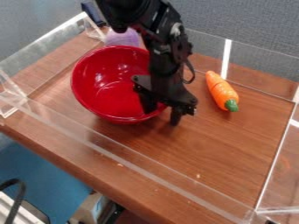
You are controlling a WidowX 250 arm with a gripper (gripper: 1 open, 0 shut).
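My black gripper (160, 103) is low over the right side of a red bowl (103, 83), its dark body covering part of the bowl's rim. The fingers are dark against each other, so whether they are open or shut, or hold the rim, is unclear. An orange toy carrot (219, 89) with a green top lies on the wooden table (198, 153) to the right of the gripper.
A purple object (121, 37) sits behind the bowl, partly hidden by the arm. Clear low walls border the tabletop. The front and right middle of the wood surface are clear.
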